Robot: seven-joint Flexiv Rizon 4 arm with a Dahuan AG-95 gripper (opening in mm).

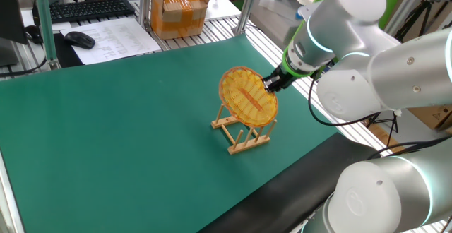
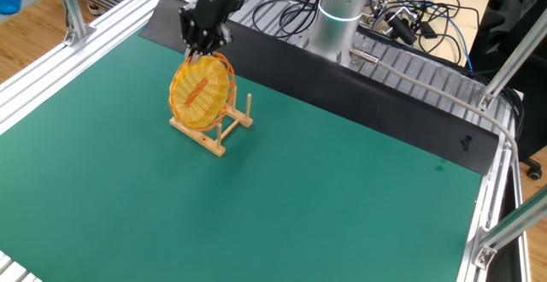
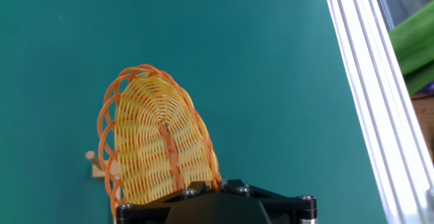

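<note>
A yellow woven basket (image 1: 247,95) with an orange rim and an orange stripe stands on edge, slightly tilted, at the small wooden rack (image 1: 244,145). My gripper (image 1: 268,85) is shut on its upper rim. From the opposite side, the basket (image 2: 202,94) has its lower edge down among the bars of the rack (image 2: 224,137); exactly which slot it occupies is hard to tell. In the wrist view the basket (image 3: 159,136) runs down to my gripper, its rim meeting the fingers, while most of the rack is hidden behind it.
Bare green mat (image 1: 113,141) surrounds the rack, with wide free room to its left. A black strip (image 2: 342,102) runs along the robot's side. A cardboard box (image 1: 179,10), a mouse (image 1: 80,40) and a keyboard (image 1: 85,9) lie beyond the mat.
</note>
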